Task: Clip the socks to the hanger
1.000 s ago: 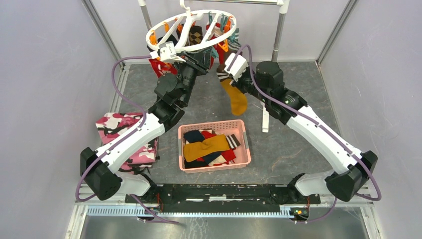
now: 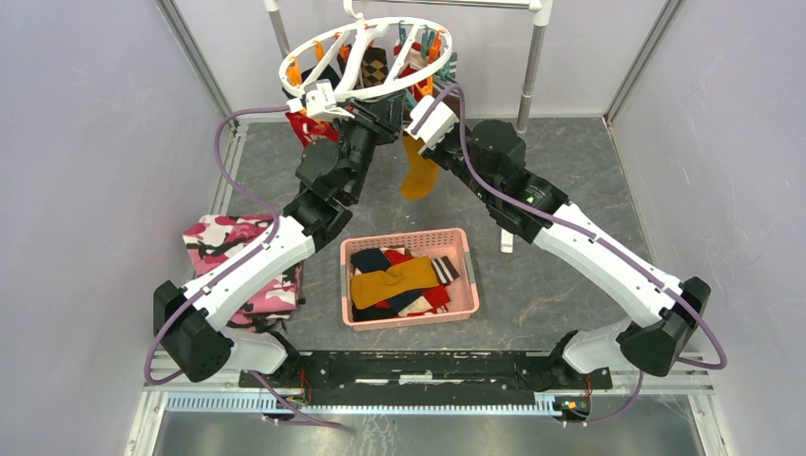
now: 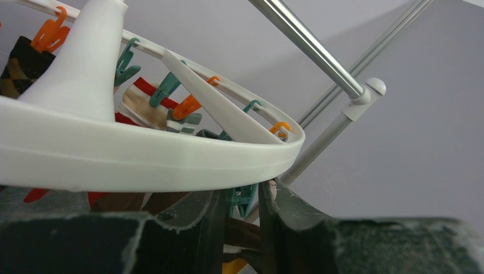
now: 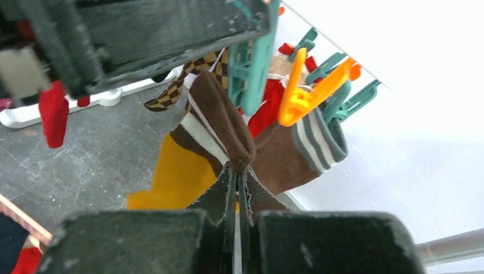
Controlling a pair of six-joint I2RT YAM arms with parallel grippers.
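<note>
Under the rim of the white round hanger (image 2: 365,93), my left gripper has its fingers on either side of a teal clip (image 3: 244,197). Whether they press on the clip or stand slightly apart from it is unclear. My right gripper is shut on the brown, white-striped cuff of a mustard sock (image 4: 177,171). That cuff reaches up to the lower end of the teal clip (image 4: 254,74); I cannot tell whether it is between the clip's jaws. In the top view the mustard sock (image 2: 418,171) hangs between the two arms.
Other socks hang close by, including a brown one with a striped grey cuff (image 4: 291,151) beside an orange clip (image 4: 311,91). A pink basket (image 2: 456,313) of socks stands below. Patterned cloth (image 2: 252,285) lies at left. Clear floor (image 2: 570,190) is at right.
My right gripper has carried the mustard sock left and up towards the hanger. The left arm looks still.
</note>
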